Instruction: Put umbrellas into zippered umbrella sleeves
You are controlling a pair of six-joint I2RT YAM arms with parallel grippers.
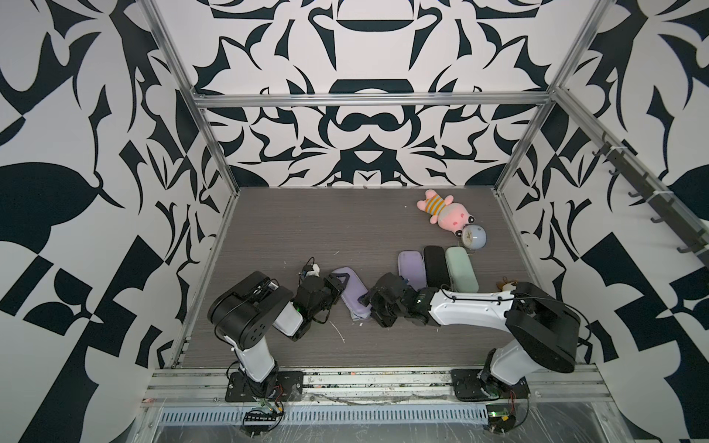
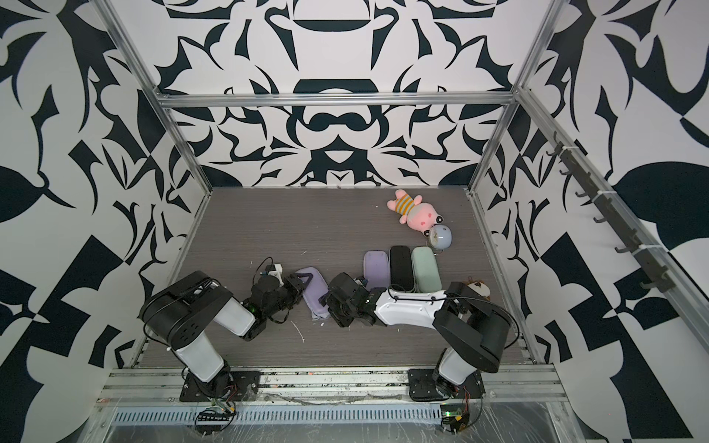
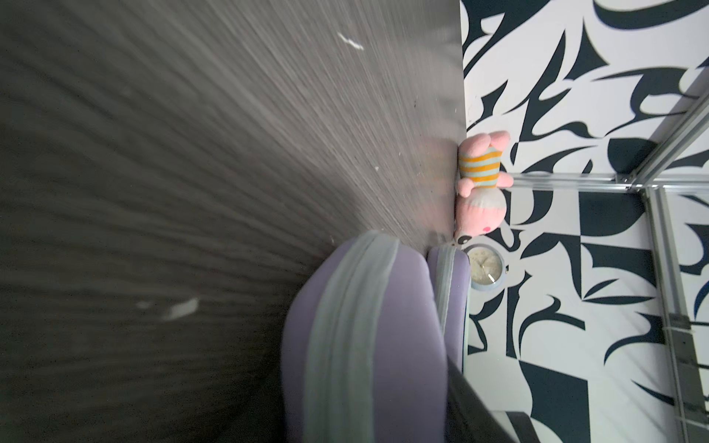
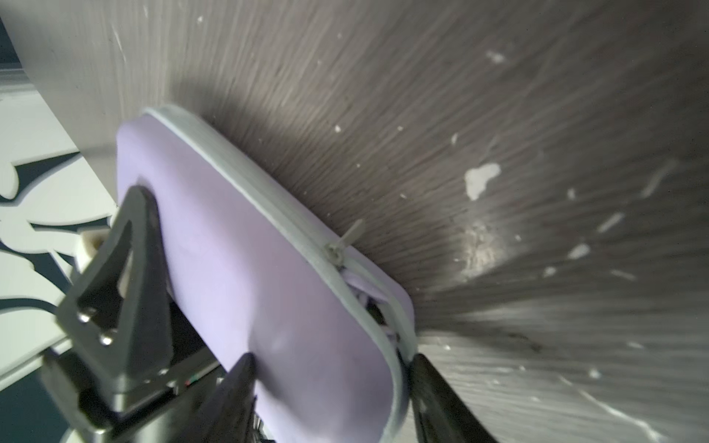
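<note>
A lavender zippered sleeve lies tilted on the table between my two grippers. My left gripper is at its far end, fingers either side of it in the left wrist view, where its pale zip shows. Whether they press on it is unclear. My right gripper has its fingertips either side of the sleeve's near end, around the zip edge; contact is unclear. The zip pull and a small gap in the zip show in the right wrist view.
A second lavender case, a black one and a mint one stand right of centre. A pink plush toy and a round clock sit at the back right. The back left is clear.
</note>
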